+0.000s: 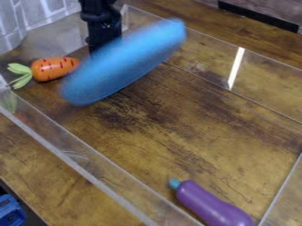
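Note:
The blue plate (123, 64) is blurred and tilted up steeply, raised toward the back left beneath my black gripper (104, 40) at the top. Whether the fingers are shut on its rim is hidden. The orange toy carrot (53, 69) with pale green leaves lies left of the plate. A purple toy eggplant (210, 205) lies at the front right. The yellow lemon is not visible.
Clear plastic walls border the wooden surface (165, 132), whose middle and right are bare. A blue object (7, 212) sits outside at the lower left.

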